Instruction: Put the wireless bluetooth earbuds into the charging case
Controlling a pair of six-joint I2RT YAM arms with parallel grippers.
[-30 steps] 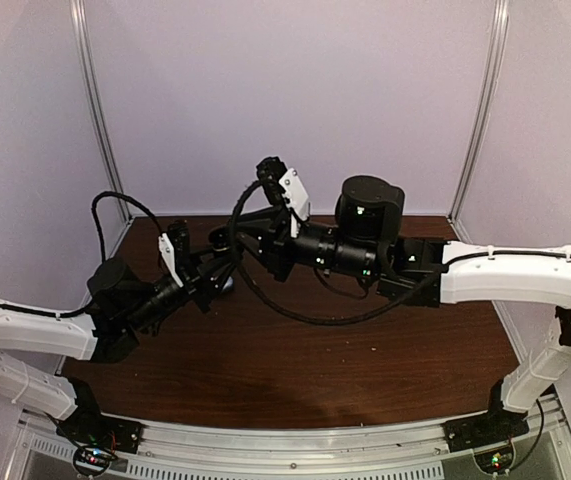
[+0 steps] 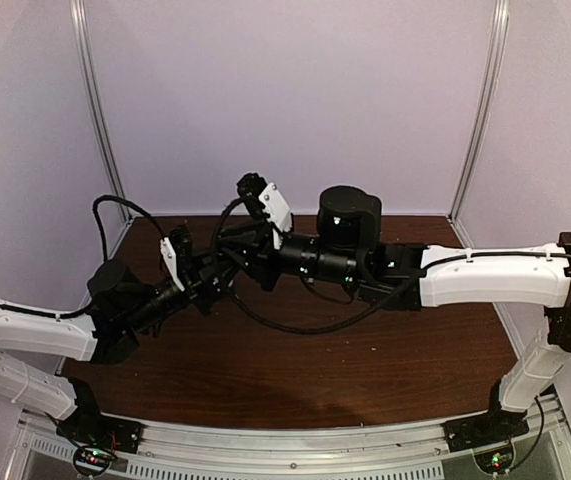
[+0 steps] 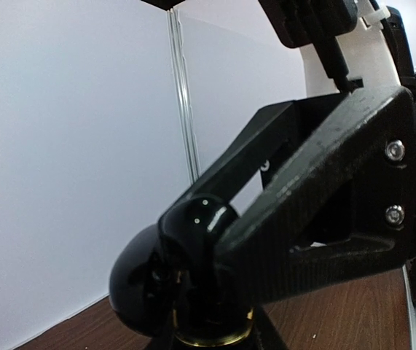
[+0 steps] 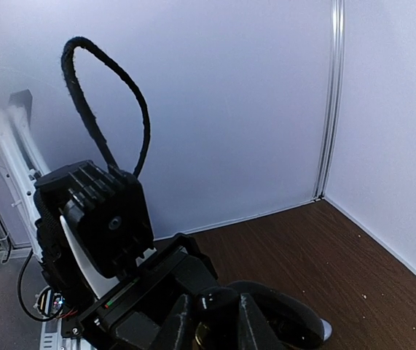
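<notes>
Near the middle of the top view, my left gripper (image 2: pixel 221 268) and right gripper (image 2: pixel 237 248) meet tip to tip, hiding what lies between them. The left wrist view shows the left fingers (image 3: pixel 295 219) shut on a glossy black rounded piece, which looks like the charging case (image 3: pixel 138 284). A gold rim (image 3: pixel 215 340) shines below it. In the right wrist view, the right fingers (image 4: pixel 255 328) are shut on a small black glossy earbud (image 4: pixel 217 299), right against the case (image 4: pixel 288 313). Whether the earbud sits in its slot is hidden.
Bare brown table (image 2: pixel 295 380) spreads below the arms, with only tiny specks on it. White walls (image 2: pixel 285 100) close off the back and sides. A black cable (image 2: pixel 305 328) loops beneath the right arm.
My right gripper has moved left and slightly down toward the left one, closing over the space between them. The left arm has stayed nearly still.
</notes>
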